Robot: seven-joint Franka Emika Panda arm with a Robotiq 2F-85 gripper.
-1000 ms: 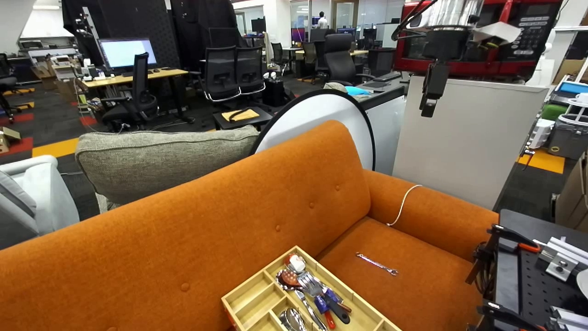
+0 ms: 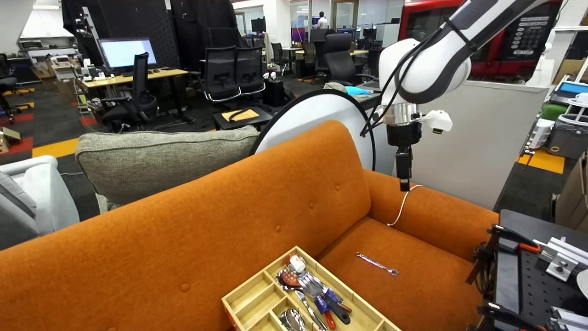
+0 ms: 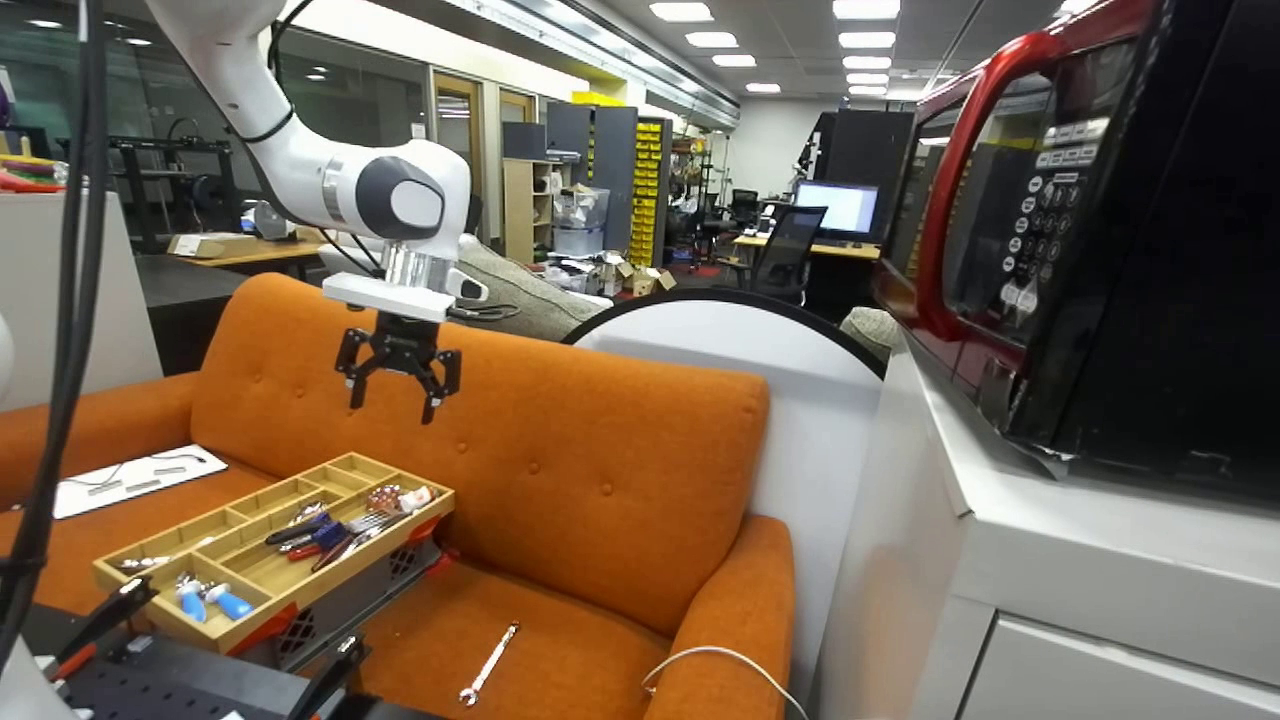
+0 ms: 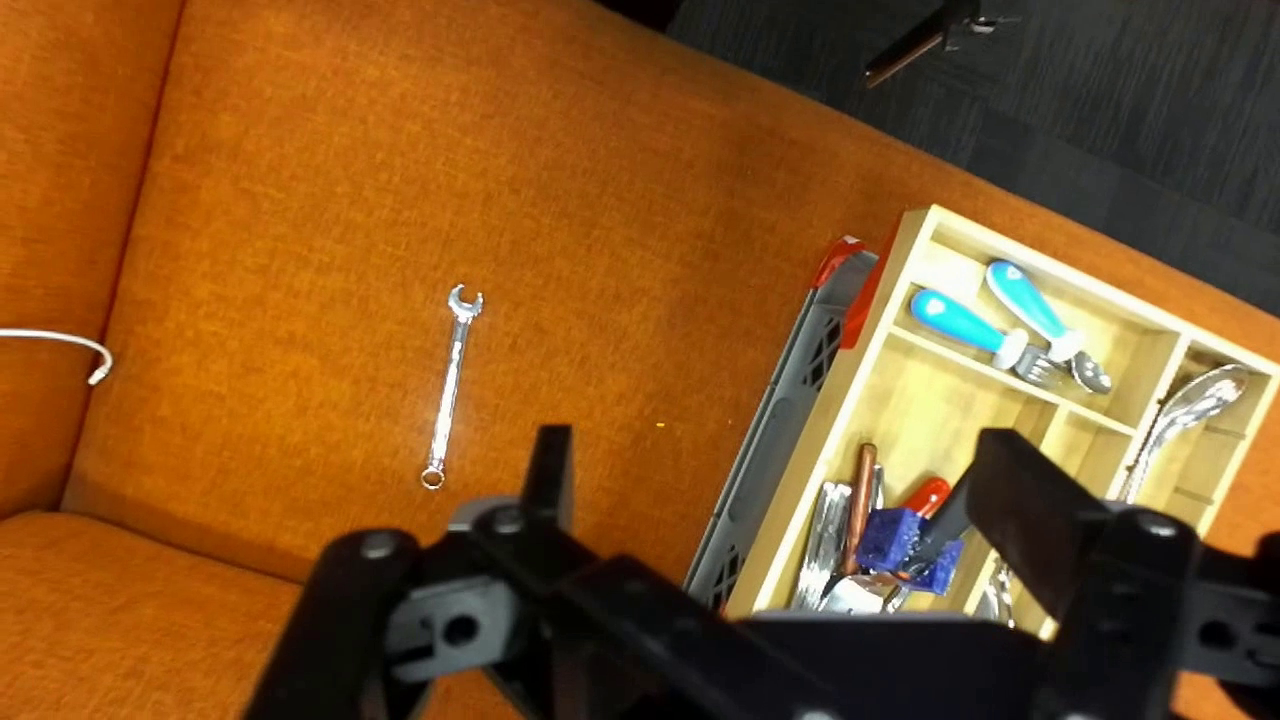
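Observation:
My gripper (image 3: 391, 410) hangs in the air above the orange couch, pointing down. In the wrist view its two dark fingers stand wide apart, so it is open with nothing between them. A silver wrench (image 4: 449, 390) lies alone on the seat cushion, well below and apart from the gripper. Beside it, the wooden cutlery tray (image 3: 375, 550) rests on a grey crate (image 4: 768, 420). Several utensils fill the tray's compartments, among them blue-handled pieces (image 4: 954, 319) and a dark-blue block-like item (image 4: 890, 538). One finger covers part of the tray in the wrist view.
A white cable (image 2: 404, 204) trails over the couch arm. The couch back (image 3: 540, 468) rises behind the seat. A dark table with clamps (image 2: 510, 237) stands at the front. Around the wrench the cushion is bare.
In exterior view 1 the gripper has come down and to the left, from in front of the red microwave to above the couch's end. Wrench and tray have stayed put.

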